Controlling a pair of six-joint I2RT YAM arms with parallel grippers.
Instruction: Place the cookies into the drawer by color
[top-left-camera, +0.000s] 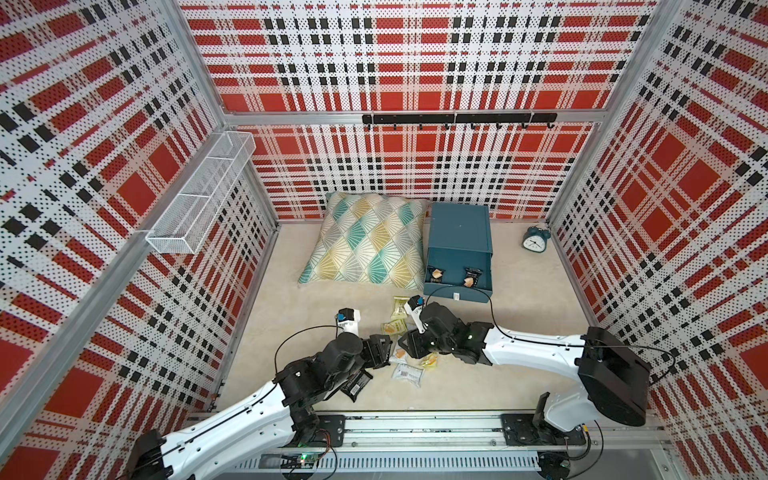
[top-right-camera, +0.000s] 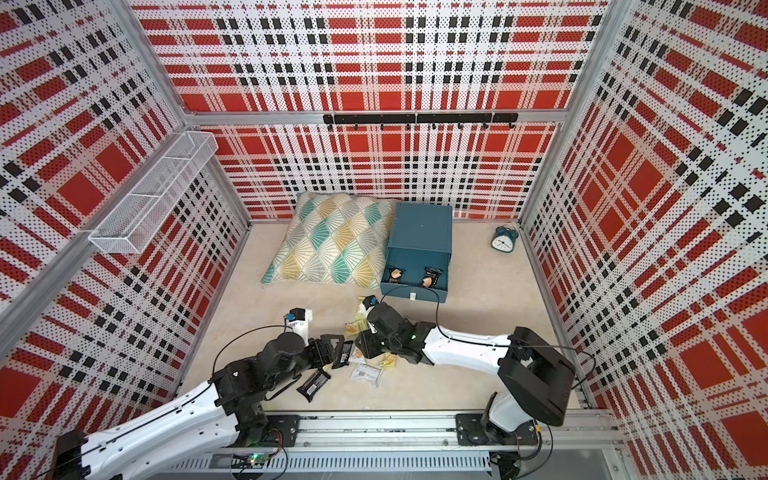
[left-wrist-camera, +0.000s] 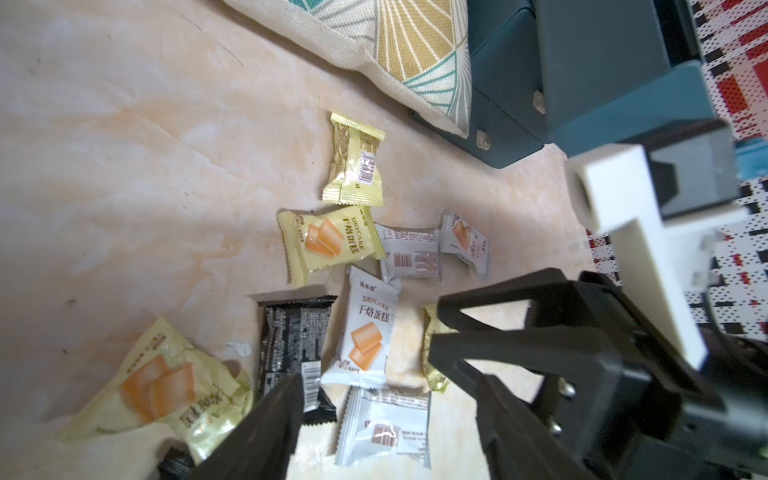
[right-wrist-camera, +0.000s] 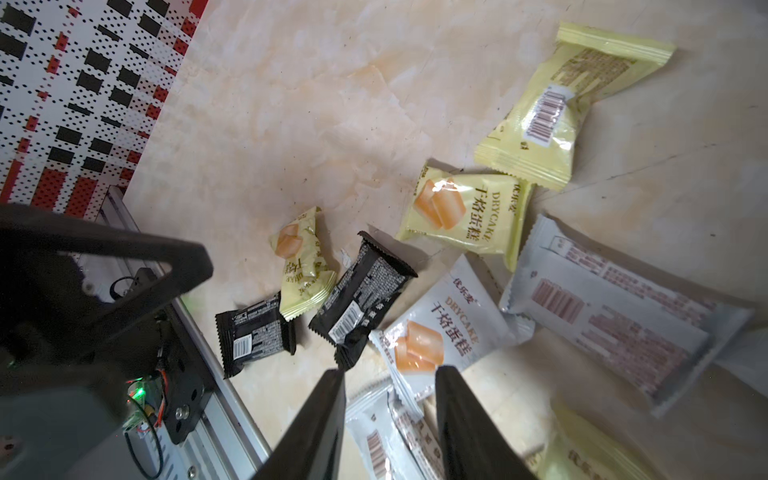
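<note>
Black, white and pale-yellow cookie packets lie on the table; a black packet (left-wrist-camera: 289, 352), a white one (left-wrist-camera: 358, 328) and a yellow one (left-wrist-camera: 328, 240) sit close together. The teal drawer box (top-left-camera: 458, 228) stands open behind them, with black packets (top-right-camera: 432, 277) inside. My left gripper is open low over the packets, nothing seen between its fingers. My right gripper is open above white packets, right beside the left one.
A patterned pillow (top-left-camera: 360, 240) lies left of the box, a clock (top-left-camera: 534, 238) to its right. A wire basket (top-left-camera: 200, 192) hangs on the left wall. Table space is clear at both sides.
</note>
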